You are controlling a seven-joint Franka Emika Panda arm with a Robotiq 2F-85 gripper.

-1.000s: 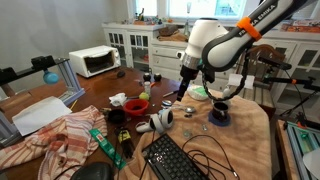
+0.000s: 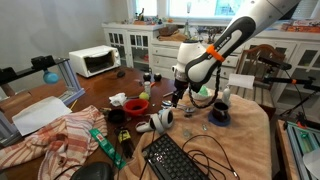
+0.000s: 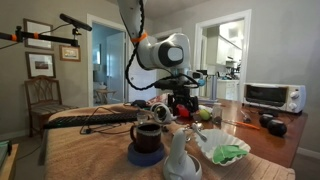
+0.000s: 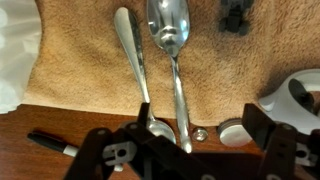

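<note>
My gripper stands open above the table, its dark fingers (image 4: 110,148) wide apart with nothing held between them. Below, in the wrist view, a silver spoon (image 4: 170,30) lies on the tan cloth (image 4: 85,75), its handle running down through the gap between the fingers. Left of it is a second slender utensil (image 4: 130,40), slanting toward a small round spoon-like end (image 4: 160,128) at the cloth's edge. In exterior view 1 the gripper (image 2: 182,97) hangs low behind the cup area; the spoons there are too small to make out surely.
A white bowl (image 4: 14,50) borders the wrist view's left side, a black marker (image 4: 55,144) below it. Toward the right are a round metal lid (image 4: 235,134) and a white object (image 4: 292,95). A red bowl (image 2: 136,106) and a dark mug (image 2: 219,112) stand on the table.
The arm has come down toward the table and shifted leftward and farther back in exterior view 1. The objects on the table look unmoved.
</note>
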